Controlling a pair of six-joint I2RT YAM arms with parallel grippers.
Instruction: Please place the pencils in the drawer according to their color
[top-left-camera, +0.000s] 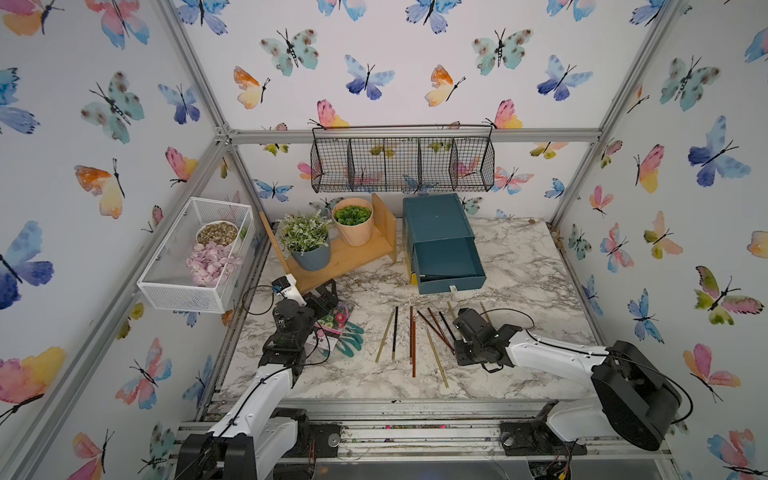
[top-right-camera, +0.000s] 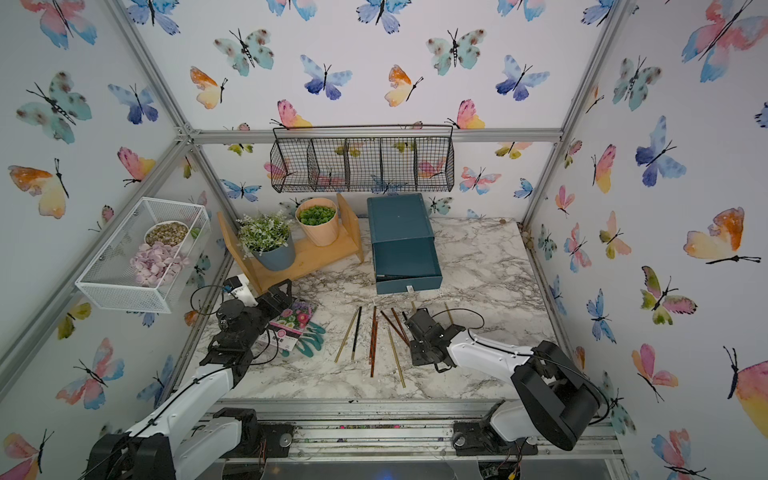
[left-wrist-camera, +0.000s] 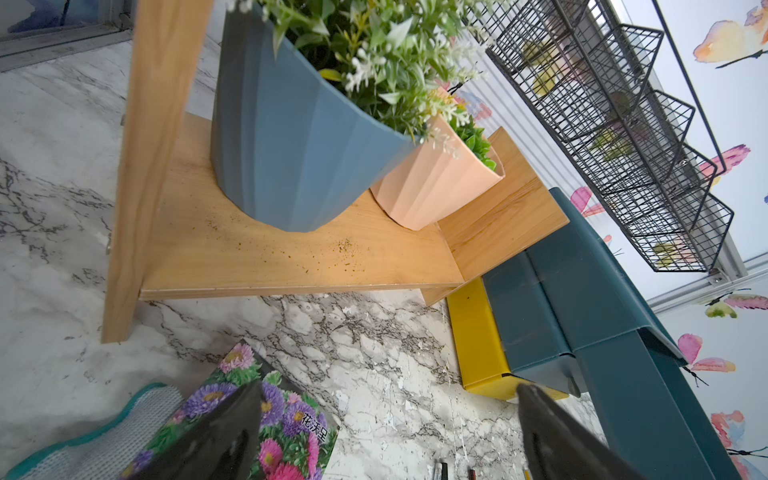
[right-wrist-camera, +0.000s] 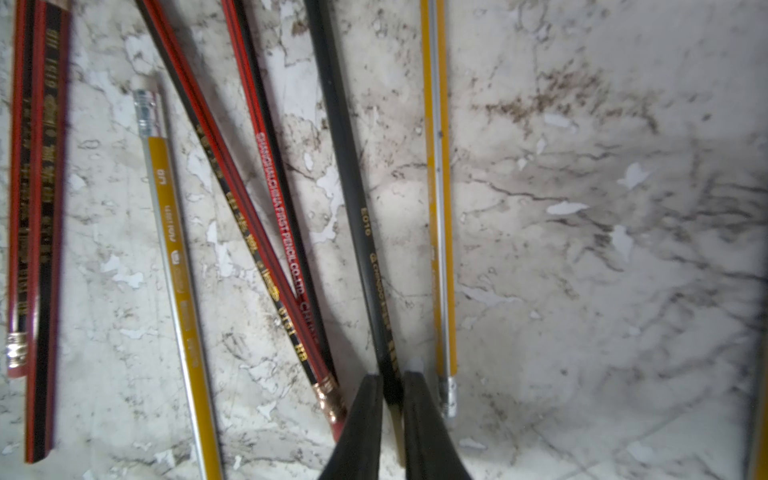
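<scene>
Pencils lie spread on the marble table: red-and-black ones (right-wrist-camera: 260, 240), yellow ones (right-wrist-camera: 180, 304) and black ones (right-wrist-camera: 352, 200). My right gripper is low over them, its fingertips close either side of the lower end of a dark pencil; whether they grip it I cannot tell. The teal drawer unit (top-left-camera: 440, 216) stands behind, its drawer (top-left-camera: 448, 260) pulled out with dark items inside. My left gripper is open, hovering at the left by the wooden shelf (left-wrist-camera: 296, 268), nothing between its fingers.
Potted plants (top-left-camera: 308, 248) stand on the shelf. A flowered packet (left-wrist-camera: 280, 432) and a teal glove (top-left-camera: 348, 340) lie front left. A wire basket (top-left-camera: 400, 164) and a white basket (top-left-camera: 184, 280) hang on the walls. The table's right rear is clear.
</scene>
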